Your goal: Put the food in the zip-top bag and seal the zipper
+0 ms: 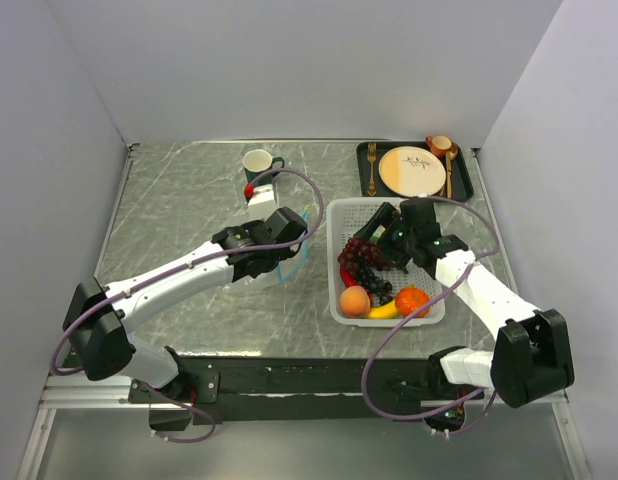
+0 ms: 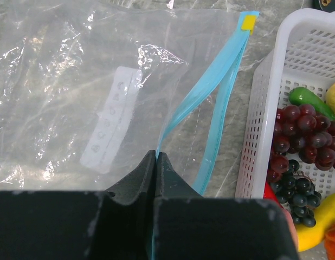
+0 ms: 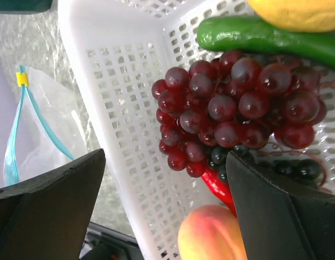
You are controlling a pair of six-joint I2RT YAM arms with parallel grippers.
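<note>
The clear zip top bag fills much of the left wrist view, its blue zipper strip parted toward the yellow slider. My left gripper is shut on the bag's blue-edged mouth. In the white basket, the red grape bunch rests loose on the black grapes and against the green cucumber-like vegetable. My right gripper stands open over the basket, nothing between its spread fingers; the bunch lies beyond its fingertips.
A peach, a banana, an orange pumpkin-like item and a red chili share the basket. Behind it sits a black tray with a plate. A mug stands behind the bag. The counter's front left is clear.
</note>
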